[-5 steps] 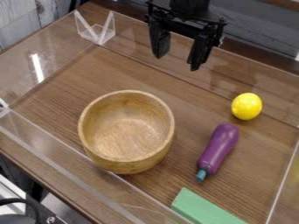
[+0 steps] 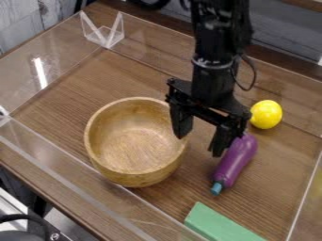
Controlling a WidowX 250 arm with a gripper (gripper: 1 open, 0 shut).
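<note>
My gripper [image 2: 201, 131] is low over the table between the wooden bowl [image 2: 126, 155] and a purple eggplant-like object [image 2: 234, 162], its dark fingers spread open and pointing down. It is close to the bowl's right rim. Whether anything small lies between the fingers is hard to see. A yellow lemon-like object [image 2: 265, 114] sits to the right of the gripper, behind the purple object.
A green block [image 2: 221, 226] lies at the front right. A clear wire-like holder [image 2: 104, 28] stands at the back left. The table's left and back left are mostly clear. Dark cables show at the bottom left.
My gripper has come forward and down from the back of the table to beside the bowl and the purple object. The objects on the table look unmoved.
</note>
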